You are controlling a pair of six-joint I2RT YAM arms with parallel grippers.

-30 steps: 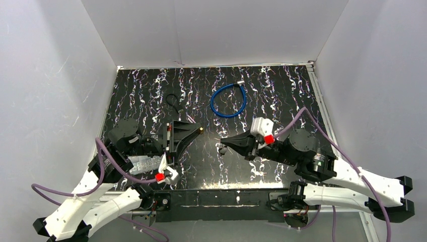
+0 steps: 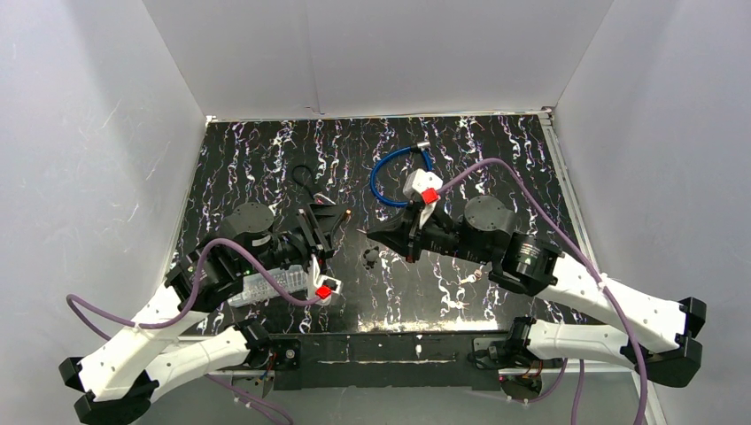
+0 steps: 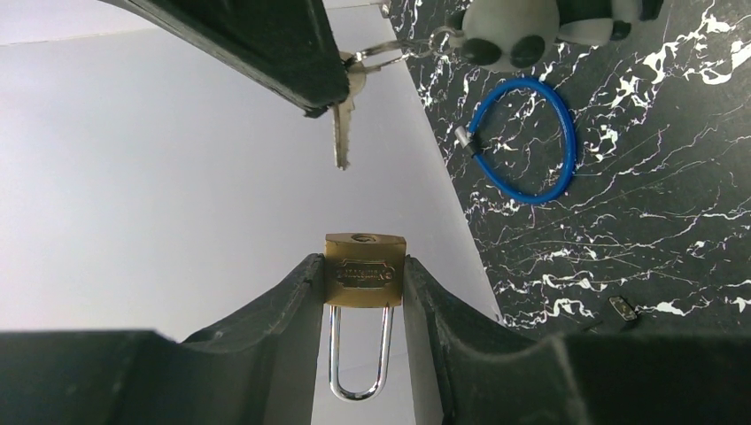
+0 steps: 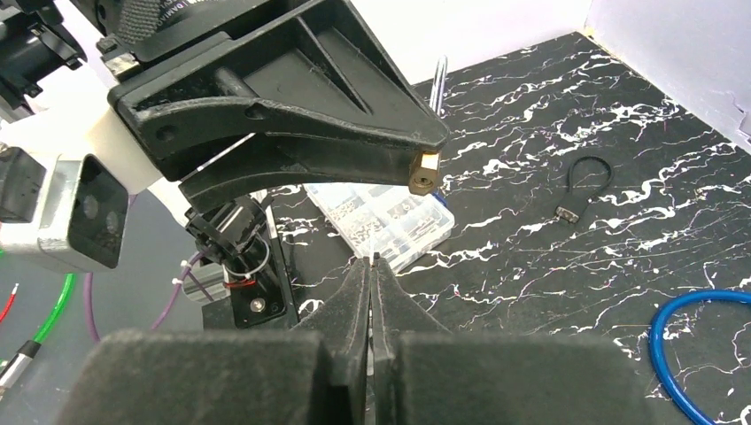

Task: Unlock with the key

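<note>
A brass padlock (image 3: 365, 271) is pinched between the fingers of my left gripper (image 2: 344, 214). Its keyhole face is exposed, and both legs of the silver shackle (image 3: 361, 390) run into the body. My right gripper (image 2: 370, 234) is shut on a small key (image 3: 342, 133), whose blade sticks out past the fingertips. A short gap separates the key from the padlock. On the key's ring hangs a grey toy keychain (image 3: 509, 27). The right wrist view shows the padlock (image 4: 424, 173) at the left fingers' end, above and right of the right fingertips.
A blue cable loop (image 2: 375, 177) lies on the black marbled table (image 2: 496, 297) behind the right gripper. A black loop (image 2: 303, 170) rests farther left. Under the left arm sits a clear compartment box (image 4: 390, 221). The table's right front is clear.
My right gripper has moved left with the key and keychain, toward the padlock. The left gripper has turned and shifted slightly toward the back, still holding the padlock.
</note>
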